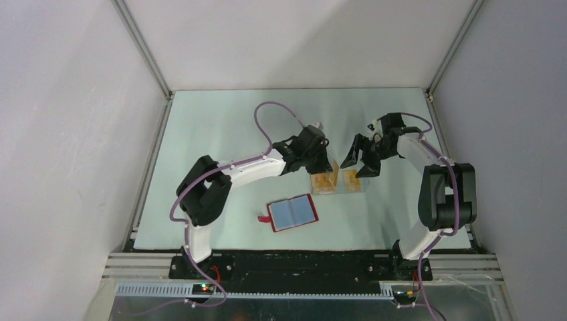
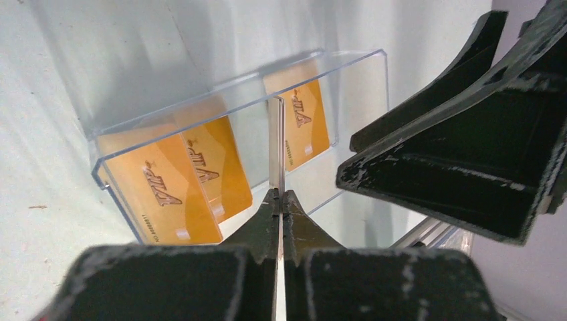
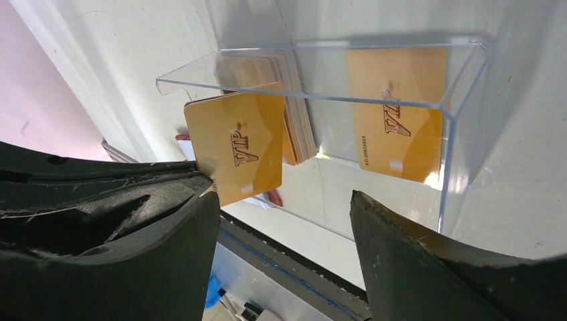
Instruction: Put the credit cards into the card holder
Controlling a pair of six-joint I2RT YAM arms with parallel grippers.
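Observation:
My left gripper is shut on an orange VIP credit card [image 3: 235,144], seen almost edge-on in the left wrist view and flat-on in the right wrist view. The held card stands upright above the middle of a clear box [image 2: 374,57]. Inside the box lie a stack of orange cards [image 2: 160,190] on one side and another card [image 3: 396,120] on the other. My right gripper is open over the box, its fingers [image 3: 394,247] apart with no card between them. A flat red-edged folder, apparently the card holder [image 1: 293,212], lies open on the table.
A red tab [image 1: 264,219] sticks out from the folder's left side. The white table [image 1: 220,134] is otherwise clear. Both grippers are close together over the box, with the right gripper's fingers beside the held card.

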